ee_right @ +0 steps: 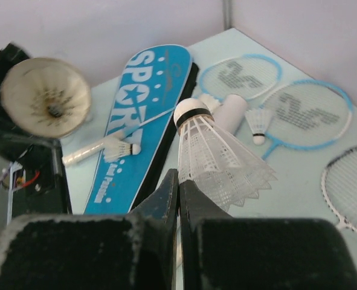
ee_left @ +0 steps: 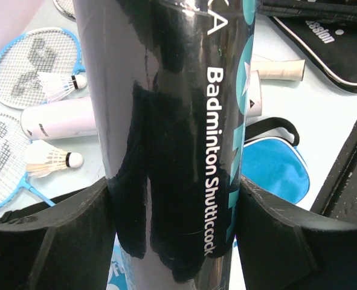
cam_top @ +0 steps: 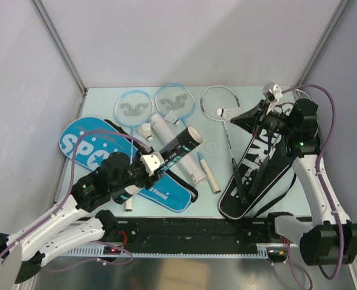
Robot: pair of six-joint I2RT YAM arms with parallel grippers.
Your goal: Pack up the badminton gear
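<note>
My left gripper [cam_top: 152, 168] is shut on a black shuttlecock tube [ee_left: 166, 145], held tilted above the table. My right gripper is shut on a white shuttlecock [ee_right: 220, 157], raised over the upper right of the table. Loose shuttlecocks [cam_top: 144, 132] lie among two blue rackets [cam_top: 174, 99] and a white racket [cam_top: 220, 103]. A blue Sport bag [cam_top: 93, 142] lies at the left, a black bag [cam_top: 241, 184] at the right. A white tube [cam_top: 190, 166] lies in the middle.
Another racket lies on the black bag beneath the right arm. Side walls and a back wall bound the pale tabletop [cam_top: 250, 96]. Some bare tabletop shows at the back.
</note>
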